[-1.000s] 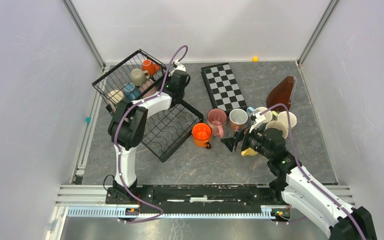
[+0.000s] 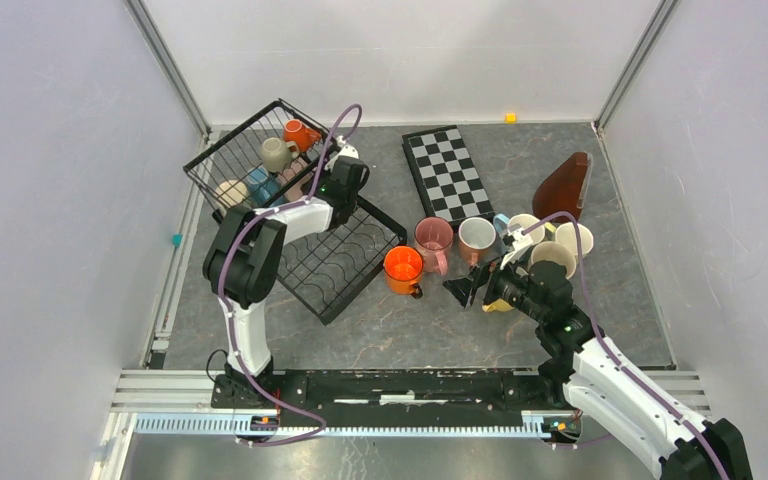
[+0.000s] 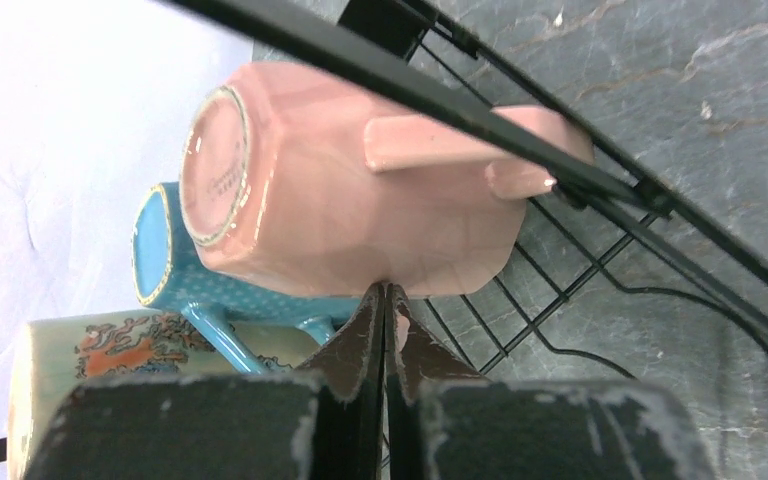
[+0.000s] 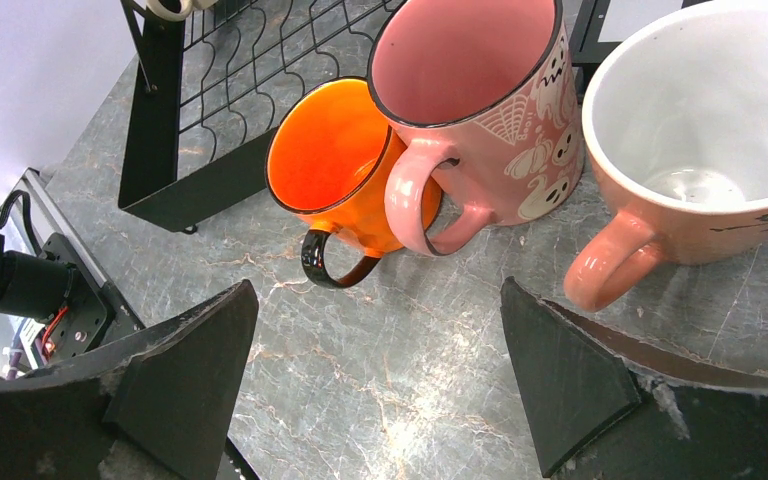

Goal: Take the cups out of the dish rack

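A pink mug lies on its side in the upper rack, its base towards the left and its handle under a black rail. My left gripper is shut, fingertips together at the mug's lower edge; nothing shows between them. Beside the pink mug lie a blue mug and a pale mug with a printed pattern. An orange cup, a grey-green cup and a cream cup are also in that rack. My right gripper stands open and empty above the table.
Unloaded on the table are an orange mug, a pink mug, a white-and-peach mug and several more by the right arm. The lower rack looks empty. A checkerboard and a brown container stand behind.
The right arm and the cups look unmoved.
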